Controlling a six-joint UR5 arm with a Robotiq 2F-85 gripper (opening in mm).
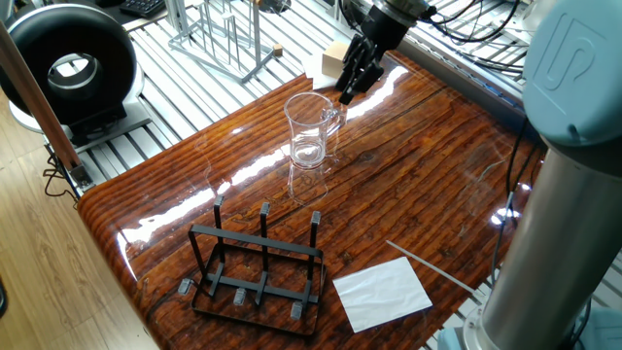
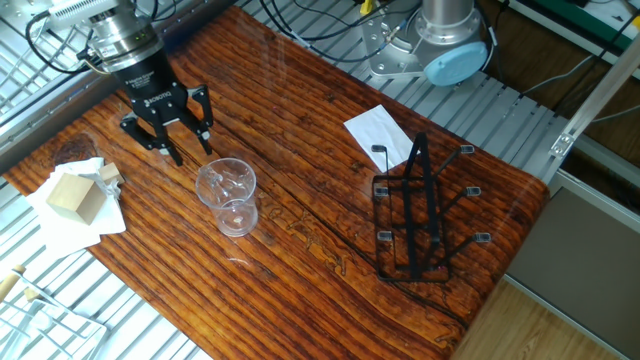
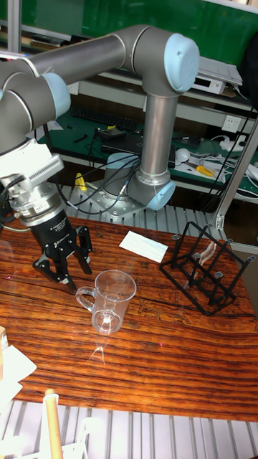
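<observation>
A clear glass mug [image 1: 308,136] stands upright on the glossy wooden table, its handle turned toward the gripper. In exterior view 2 my black gripper [image 2: 193,158] is open beside the mug [image 2: 235,205], its fingers spread with only air between them. Exterior view 3 shows the gripper [image 3: 81,280] tilted downward close to the handle side of the mug [image 3: 114,302]; a small gap seems to part them. Near the table's other end is a black metal rack [image 1: 258,277] with upright prongs, holding no cup.
A white sheet [image 1: 383,294] lies flat near the rack. Wooden blocks [image 2: 78,198] rest on white paper at the table edge, close to the gripper. The robot's base [image 2: 445,25] stands beyond one table side. Between mug and rack the wood is bare.
</observation>
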